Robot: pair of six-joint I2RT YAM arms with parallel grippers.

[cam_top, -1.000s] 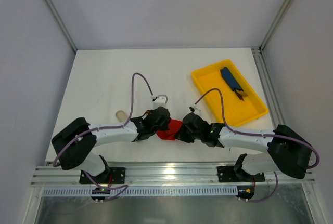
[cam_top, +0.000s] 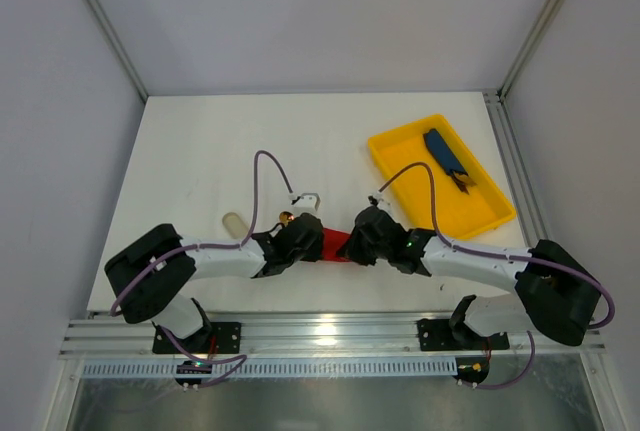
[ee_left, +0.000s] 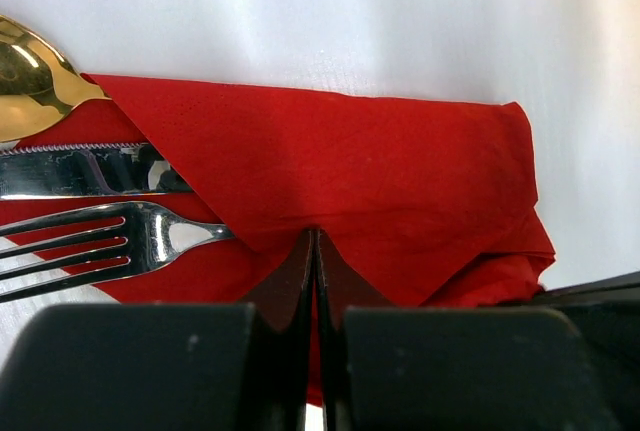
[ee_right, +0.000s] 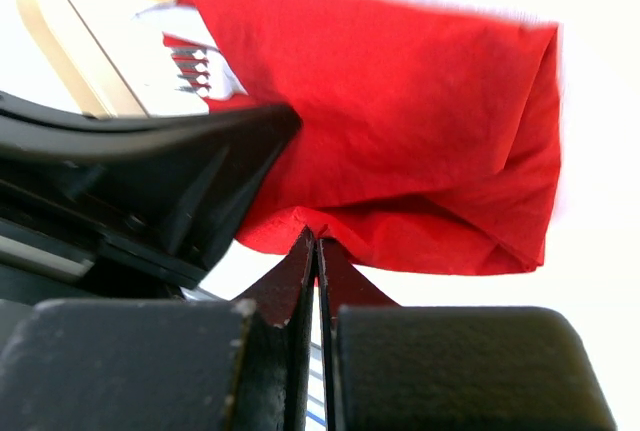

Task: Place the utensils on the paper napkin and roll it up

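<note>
A red napkin (ee_left: pixel 350 161) is partly folded, with a gold spoon (ee_left: pixel 30 81), a serrated knife (ee_left: pixel 80 171) and a fork (ee_left: pixel 140 236) lying on it, their right ends under the folded flap. My left gripper is shut, its tips resting on the napkin beside the fork. My right gripper is shut on the gathered lower edge of the napkin (ee_right: pixel 380 111), close to the left gripper. In the top view both wrists cover much of the napkin.
A yellow tray (cam_top: pixel 400 151) with a dark blue item (cam_top: pixel 440 151) stands at the back right. A beige object (cam_top: pixel 235 226) lies left of the napkin. The back left of the white table is clear.
My right gripper has shifted slightly up and right with the napkin edge, and less red shows below it. The left gripper has moved slightly down.
</note>
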